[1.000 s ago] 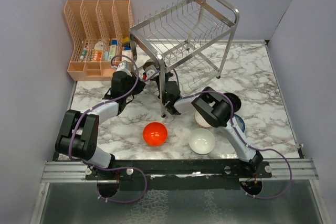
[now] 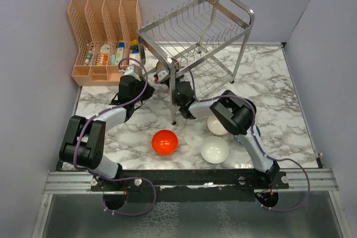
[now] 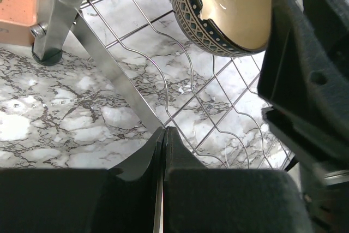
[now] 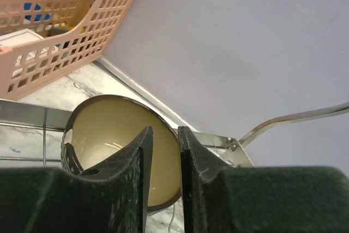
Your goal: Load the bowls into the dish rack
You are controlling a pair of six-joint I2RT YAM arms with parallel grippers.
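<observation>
A patterned bowl with a cream inside sits tilted in the lower tier of the metal dish rack. My left gripper is shut with nothing visible between its fingertips, beside the rack's lower edge. My right gripper is at that bowl, its fingertips a small gap apart in front of the bowl's inside; whether it grips anything is unclear. An orange bowl, a white bowl and a cream bowl lie on the marble table; a blue bowl is partly hidden by my right arm.
A peach organizer with bottles and boxes stands at the back left. Grey walls bound both sides and the back. The marble table is clear at the right rear and the front left.
My right arm has shifted slightly at the rack, its elbow reaching a little further over the dark bowl at the right. The left arm has barely moved.
</observation>
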